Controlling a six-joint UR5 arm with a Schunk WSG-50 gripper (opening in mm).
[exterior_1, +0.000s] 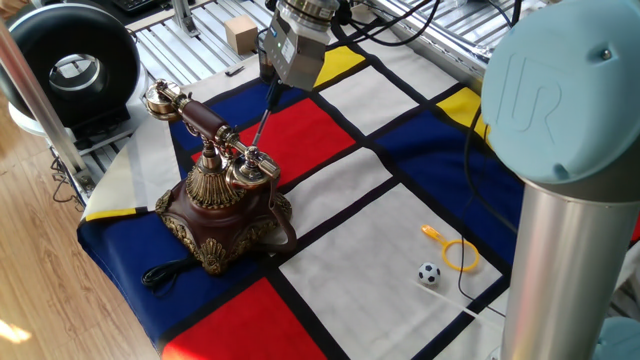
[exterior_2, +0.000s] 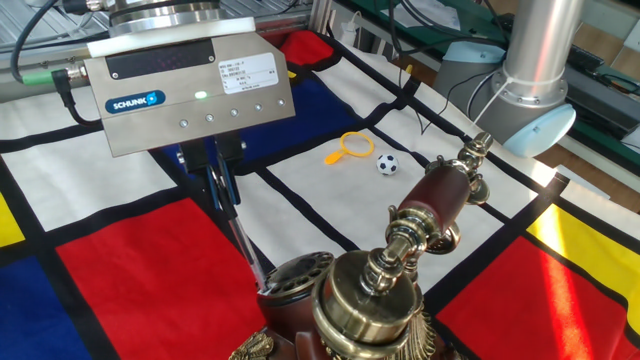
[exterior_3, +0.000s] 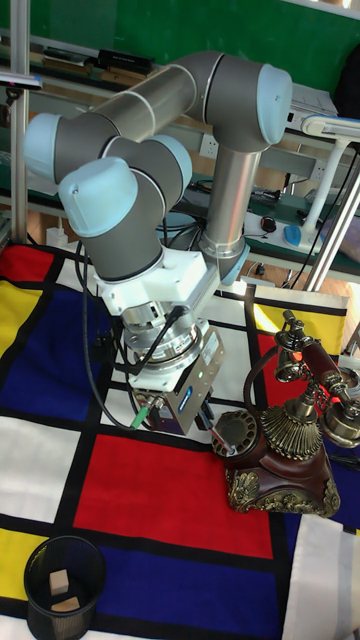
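Observation:
An old-style brown and brass telephone (exterior_1: 215, 195) stands on the patterned cloth, its handset (exterior_1: 203, 118) lying across the cradle. Its round dial (exterior_2: 298, 274) faces my gripper (exterior_2: 264, 287). The thin fingers (exterior_2: 238, 228) hold a narrow rod between them, which slants down to the dial. Their tips are at the dial's edge in exterior view 2; whether they touch it is hard to tell. From the third view, the gripper body (exterior_3: 183, 397) hangs beside the phone, with the dial (exterior_3: 236, 431) under the fingertips.
A small football (exterior_1: 429, 273) and a yellow hoop with a handle (exterior_1: 459, 254) lie on a white patch of cloth. A black mesh bin (exterior_3: 64, 555) holds wooden blocks (exterior_3: 60, 581). The red patch (exterior_3: 160, 496) beside the phone is bare.

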